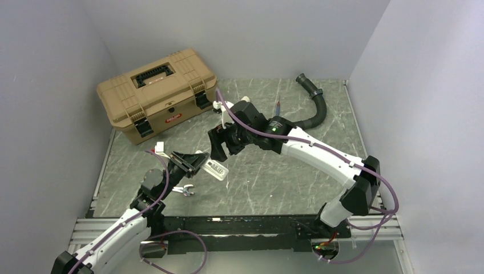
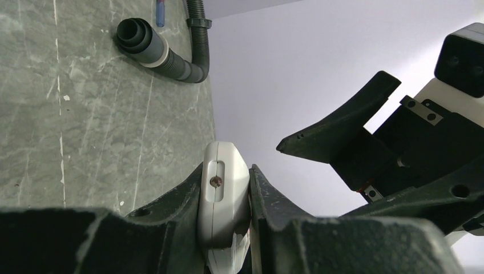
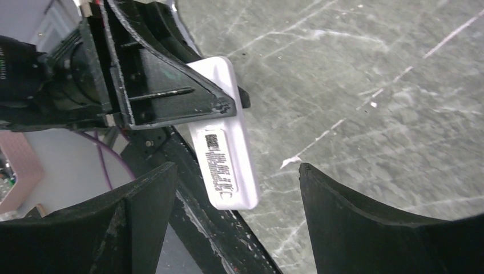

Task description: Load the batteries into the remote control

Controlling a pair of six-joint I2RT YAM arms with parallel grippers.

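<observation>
A white remote control (image 1: pixel 214 169) (image 2: pixel 224 194) (image 3: pixel 228 177) is held in my left gripper (image 1: pixel 201 160), which is shut on it. In the right wrist view its long white body hangs out below the dark fingers, with a printed label on the face toward the camera. My right gripper (image 1: pixel 220 145) stands open just up and right of the remote, apart from it, with nothing between its fingers. I cannot make out any batteries.
A tan toolbox (image 1: pixel 154 91) fills the back left. A black hose (image 1: pixel 317 105) (image 2: pixel 182 68) and a small screwdriver (image 1: pixel 278 108) (image 2: pixel 160 12) lie at the back right. A wrench lies near the left arm. The mat's front right is clear.
</observation>
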